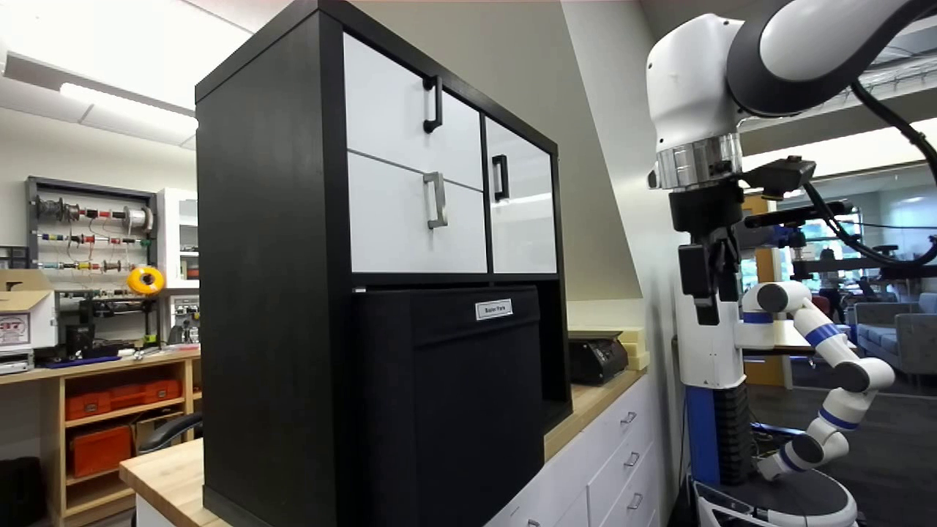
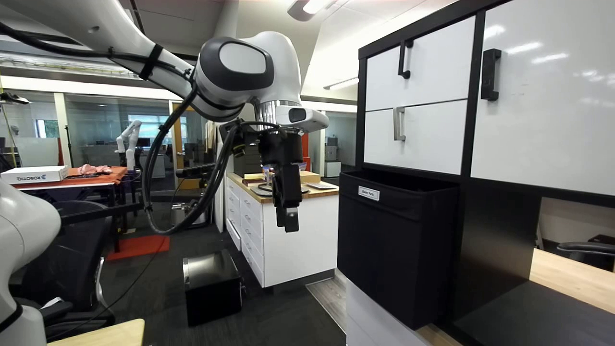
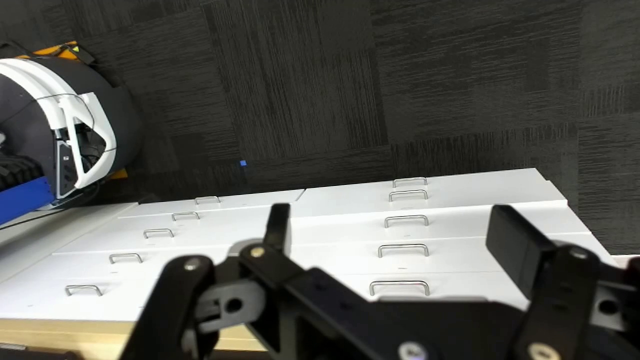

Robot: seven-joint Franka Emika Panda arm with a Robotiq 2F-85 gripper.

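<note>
My gripper points straight down with its two black fingers wide apart, nothing between them. In exterior view 2 the gripper point(image 2: 286, 222) hangs in free air to the left of the shelf unit, touching nothing. The black-framed unit point(image 1: 263, 290) has two white drawers, the upper drawer point(image 1: 395, 105) with a black handle and the lower drawer point(image 1: 395, 228) with a silver handle, both closed. Beside them is a closed white door point(image 1: 527, 224) with a black handle. A black fabric bin point(image 2: 380, 248) with a label juts out of the compartment underneath.
White drawer cabinets point(image 3: 336, 258) with metal handles lie below the gripper. A black box point(image 2: 212, 288) stands on the floor. Another white robot arm point(image 1: 834, 360) is behind mine in exterior view 1. Dark carpet point(image 3: 468, 90) is bare beside the cabinets.
</note>
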